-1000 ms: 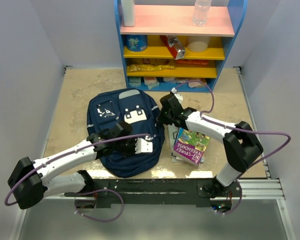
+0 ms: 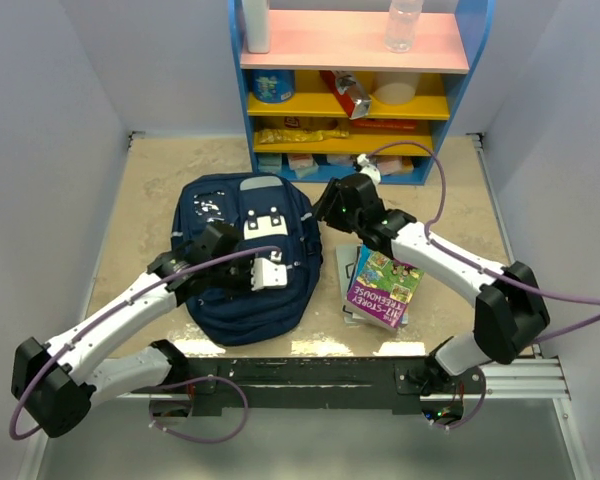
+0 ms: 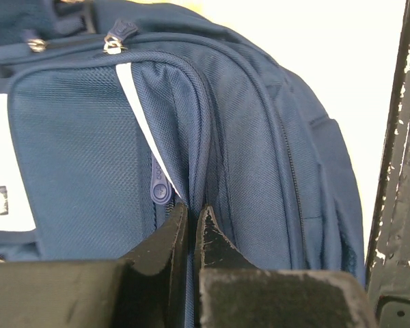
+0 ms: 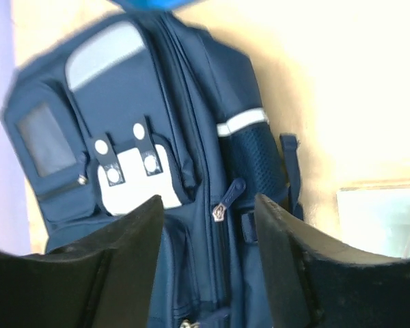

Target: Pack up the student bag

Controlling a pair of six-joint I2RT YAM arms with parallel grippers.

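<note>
The navy student bag lies flat on the table, left of centre in the top view. My left gripper is shut on a fold of its fabric, beside a white piping strip and a blue zipper pull. Over the bag's right edge hangs my right gripper, its fingers apart and nothing held between them. Beyond those fingertips show a zipper pull and the mesh side pocket. Right of the bag lie several stacked books, the topmost a colourful one.
A blue-framed shelf with bottles, cans and packets stands at the back. Bare table shows on the right. The table's front edge runs close below the bag.
My right gripper went right and upward off the bag's edge. The left gripper, with the bag's fabric, has shifted a little left and up.
</note>
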